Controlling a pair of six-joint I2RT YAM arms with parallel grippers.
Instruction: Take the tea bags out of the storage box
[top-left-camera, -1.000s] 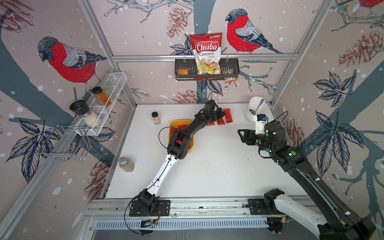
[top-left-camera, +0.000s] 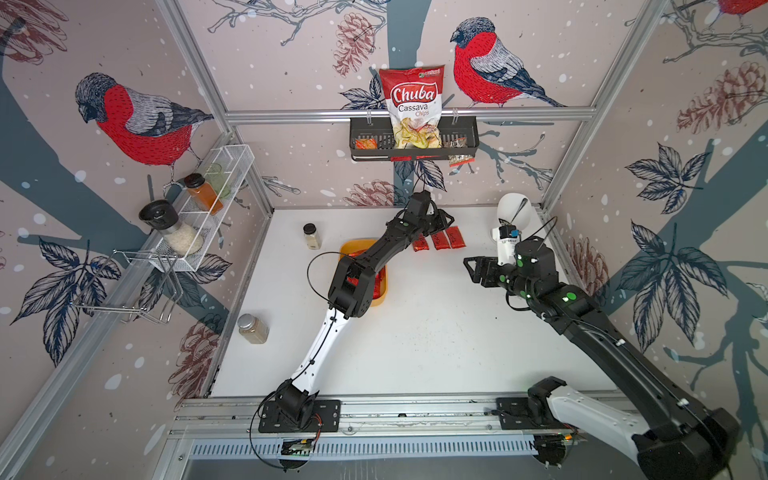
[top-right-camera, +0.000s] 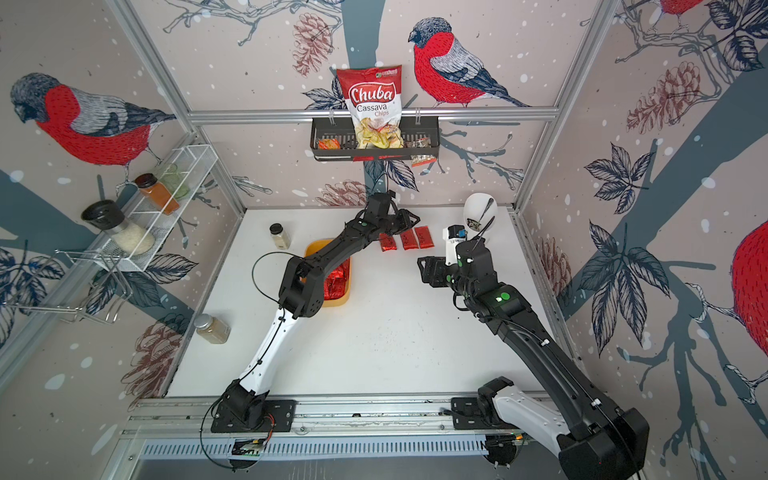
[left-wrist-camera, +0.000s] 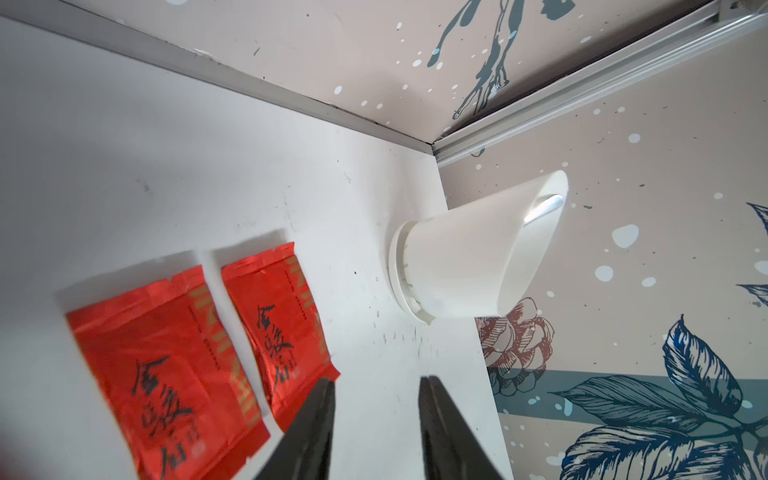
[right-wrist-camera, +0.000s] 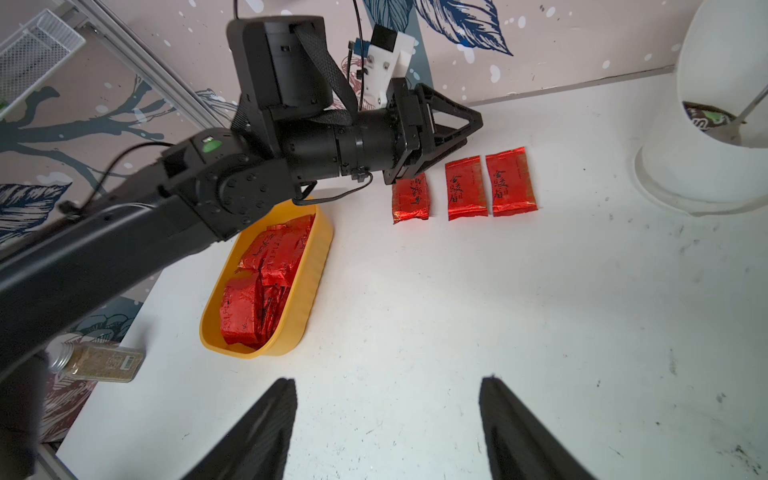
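The yellow storage box (right-wrist-camera: 308, 296) holds several red tea bags (right-wrist-camera: 240, 308), partly hidden under the left arm in both top views. Outside it, three red tea bags (right-wrist-camera: 512, 180) lie flat in a row on the white table (right-wrist-camera: 560, 296) at the back. My left gripper (top-left-camera: 440, 220) is raised just above that row; in the left wrist view its fingers are apart and empty, beside two of the bags. My right gripper (top-left-camera: 480, 270) hangs over the right side of the table, open and empty.
A white container (left-wrist-camera: 464, 256) stands at the back right. Small jars (top-left-camera: 253, 328) stand on the left. A wire rack and a dark shelf with a chips bag (top-left-camera: 412, 108) are on the walls. The front middle of the table is clear.
My left gripper has risen from the tea bags toward the back, uncovering them in the top left view. The right arm has moved a little leftward.
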